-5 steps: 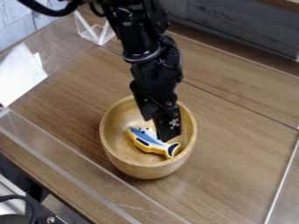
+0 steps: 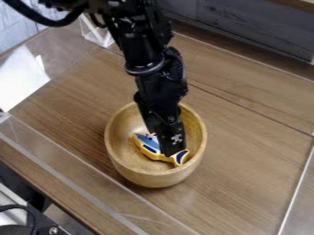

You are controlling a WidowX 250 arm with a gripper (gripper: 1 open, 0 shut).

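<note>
A round wooden bowl [image 2: 135,170] stands on the wooden table, holding a yellow, blue and white object [image 2: 157,153] that looks like a small toy or tool. My black gripper [image 2: 163,139] comes down from the top of the view into the bowl, its open fingers low over the object. The fingertips partly hide the object, and whether they touch it is not clear.
The tabletop [image 2: 245,138] is clear to the right and left of the bowl. A dark wooden wall or ledge runs along the back. A white shape [image 2: 18,78] and cables are at the left edge.
My gripper has moved a little lower into the bowl, over the yellow and blue object, covering more of it. The bowl stays in place.
</note>
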